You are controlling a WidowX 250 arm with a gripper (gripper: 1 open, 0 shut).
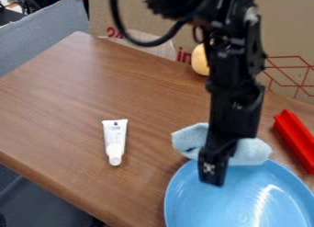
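Observation:
My black gripper [214, 166] hangs low at the right of the camera view, over the upper edge of a blue plate [240, 209]. A pale blue cloth [252, 153] lies behind and around its fingertips, at the plate's upper rim. The fingertips are dark and partly blurred, so whether they touch the cloth is unclear. A white tube [116, 139] lies upright in view on the wooden table to the left of the plate.
A red object [296, 139] lies at the right edge. A yellow round object [200, 59] is partly hidden behind the arm. A cardboard panel [285, 33] stands at the back. The table's left half [61, 102] is clear but for the white tube.

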